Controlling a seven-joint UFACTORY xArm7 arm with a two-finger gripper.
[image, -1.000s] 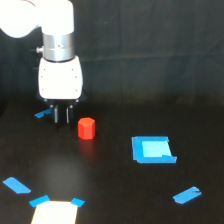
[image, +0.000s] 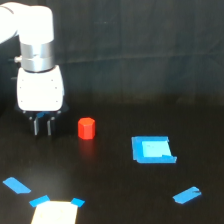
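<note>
A small red block (image: 87, 128) sits on the dark table, left of the middle of the camera view. To the left of the block and apart from it is my gripper (image: 43, 127), below the white arm. Its two dark fingers stand apart, with nothing visible between them. How high the fingertips are over the table is hard to tell.
A pale square framed in blue tape (image: 136, 148) lies right of the block. At the front edge there is a bright white patch (image: 54, 213) with blue tape at its corners. Blue tape strips lie at front left (image: 16, 186) and right (image: 187, 195). Much of the table is bare.
The arm and gripper have moved left and somewhat lower in the view, away from the red block. A blue tape piece behind the gripper is now hidden. The block has stayed put.
</note>
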